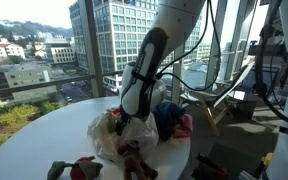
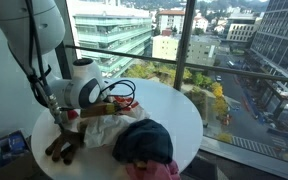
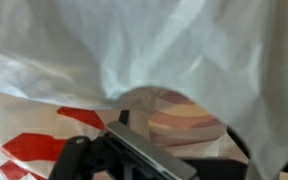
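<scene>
A crumpled white plastic bag point(image 1: 106, 140) lies on the round white table, with my gripper point(image 2: 110, 107) down at it. Close up in the wrist view, translucent white film point(image 3: 134, 45) covers the upper part and hangs over part of the gripper. Red print on a pale wrapping point(image 3: 39, 148) shows below it. My gripper is open, its fingertips partly hidden by the film; I cannot make out anything held.
Brown plush point(image 1: 136, 162) lies at the table's near edge, beside a red and green plush point(image 1: 76, 169). Dark blue cloth point(image 2: 144, 140) and pink cloth point(image 2: 154, 171) lie against the bag. The table's left side point(image 1: 29, 145) is bare in the first exterior view.
</scene>
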